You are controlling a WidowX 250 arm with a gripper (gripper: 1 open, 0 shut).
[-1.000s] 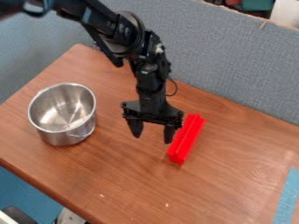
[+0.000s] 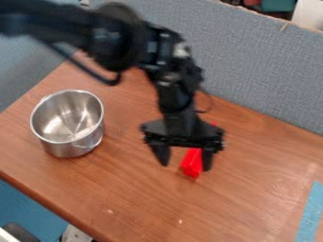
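My black gripper [image 2: 184, 151] stands open over a red bar [image 2: 192, 165] on the wooden table, hiding most of the bar. Whether the fingertips touch the bar cannot be told. A steel pot [image 2: 67, 121] stands to the left of the gripper.
A grey padded wall [image 2: 259, 66] runs along the back. The table [image 2: 139, 198] is clear in front and to the right of the bar. A blue strip [image 2: 309, 213] lies at the right edge.
My gripper has moved right and down over the red bar, which is now mostly hidden behind it. The pot has not moved.
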